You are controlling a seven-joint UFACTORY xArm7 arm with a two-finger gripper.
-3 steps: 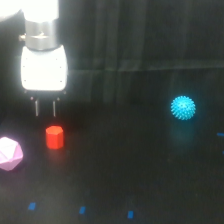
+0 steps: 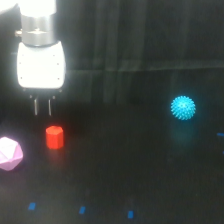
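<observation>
At the upper left hangs my gripper (image 2: 43, 106), pointing down from its white hand. Two thin dark fingers stand apart, and nothing shows between them. Just below and a little to the right of the fingertips is a small red block (image 2: 55, 137), many-sided in outline and apart from them in the picture. A pale pink faceted ball (image 2: 9, 153) lies at the left edge, partly cut off by the frame. Far to the right is a bright blue spiky ball (image 2: 183, 108). The gripper's height above the dark surface is hard to judge.
Small blue marks (image 2: 82, 210) dot the front of the dark table, with another at the right edge. A dark curtain (image 2: 130, 50) hangs behind. Between the red block and the blue ball the surface is clear.
The gripper has shifted slightly left and up in the picture. The red block, pink ball and blue ball stay where they were.
</observation>
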